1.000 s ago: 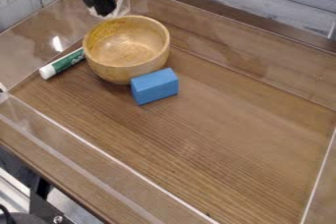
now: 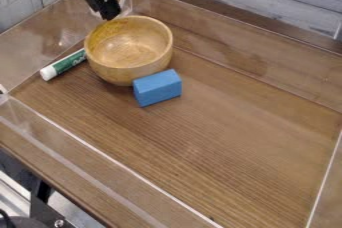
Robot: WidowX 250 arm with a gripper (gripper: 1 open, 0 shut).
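Note:
My black gripper (image 2: pixel 104 8) is at the top left of the camera view, above and behind a large tan bowl (image 2: pixel 128 50), its fingers open. A green and white cylinder (image 2: pixel 64 64) lies to the left of the bowl. A blue block (image 2: pixel 158 86) sits just in front of the bowl, to its right. Whether anything small is between the fingers is hard to tell.
The wooden table (image 2: pixel 227 152) is clear across the right and front. Its edges show along the left and at the far right. Dark cables hang at the lower left corner.
My gripper has shifted slightly, and the pale shape that stood beside it at the top is less visible. The bowl, cylinder and block look unmoved.

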